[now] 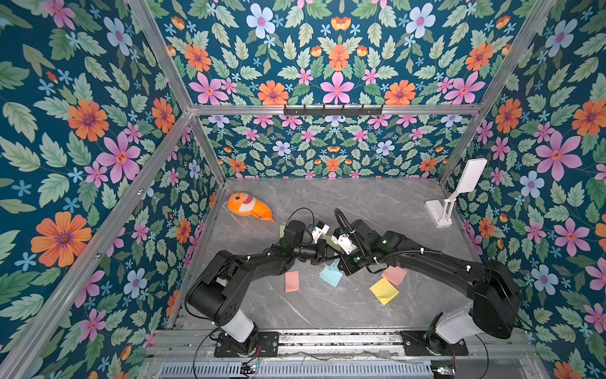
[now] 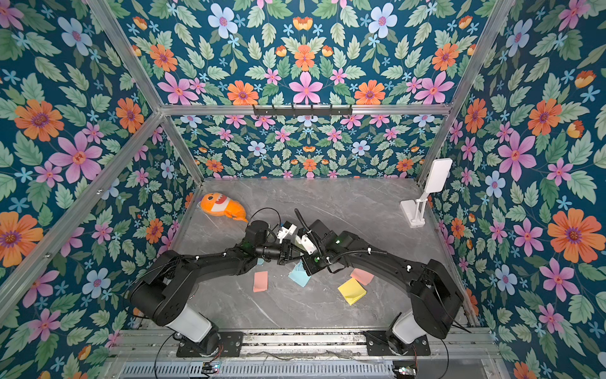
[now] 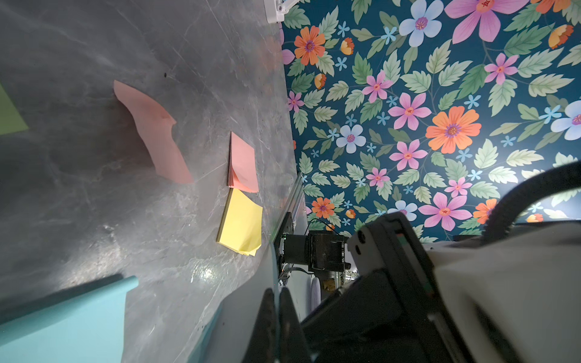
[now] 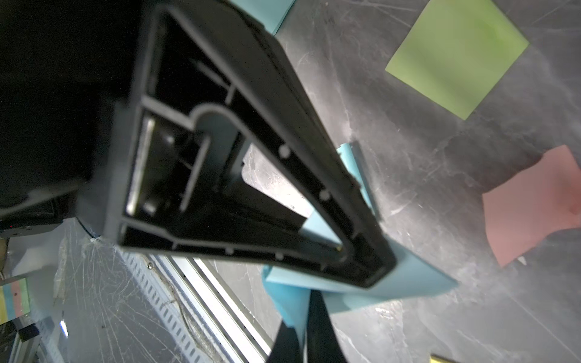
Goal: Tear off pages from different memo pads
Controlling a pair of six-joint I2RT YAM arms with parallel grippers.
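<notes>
My left gripper is shut, and a pale blue sheet (image 3: 242,305) runs into its fingertips. In the right wrist view that blue sheet (image 4: 417,275) spreads behind the left gripper's black finger (image 4: 339,199) and reaches down to my right gripper. The right gripper is shut; whether the sheet's lower end is between or behind its fingers cannot be made out. Both grippers meet above a light blue pad or page (image 1: 330,275) at mid-table. A yellow pad (image 3: 241,224) and a pink pad (image 3: 243,163) lie to the right.
Loose on the table are a green sheet (image 4: 457,60), a bent pink sheet (image 4: 535,202), another pink piece (image 1: 291,281) and a curled blue sheet (image 3: 66,326). An orange toy (image 1: 247,206) sits back left, a white lamp (image 1: 451,195) back right. The back middle is open.
</notes>
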